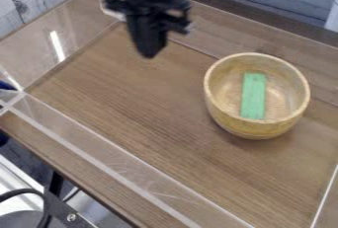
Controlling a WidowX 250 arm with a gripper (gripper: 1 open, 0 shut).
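Observation:
My gripper [148,37] is a dark, blurred shape at the upper middle-left of the camera view, above the wooden surface and to the upper left of a beige bowl [224,76]. Its fingers are too blurred to read. A green rectangular block [254,96] lies inside the bowl.
The wooden tabletop [132,143] is clear across the middle and front. Transparent edging runs along its lower left, and dark cables lie at the bottom-left corner. A clear object [111,5] at the top left is partly hidden by the arm.

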